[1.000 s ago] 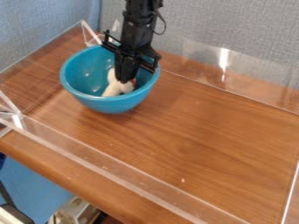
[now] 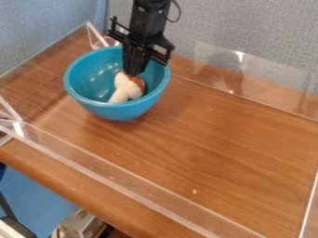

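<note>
A blue bowl (image 2: 97, 104) sits on the wooden table toward the back left. Inside it lies a cream-coloured soft object (image 2: 125, 90) with an orange-red part on top. The black gripper (image 2: 134, 71) hangs over the bowl just above that object, its lower end at the bowl's inside. Whether its fingers are apart or closed on anything cannot be made out.
The wooden table (image 2: 224, 158) is clear to the right and in front. Transparent low walls (image 2: 261, 88) edge it, with grey padded walls behind. Below the front-left edge are a blue surface and some hardware.
The gripper has shifted slightly upward over the bowl, and more of the orange-red part of the object shows now. The bowl stays about where it was.
</note>
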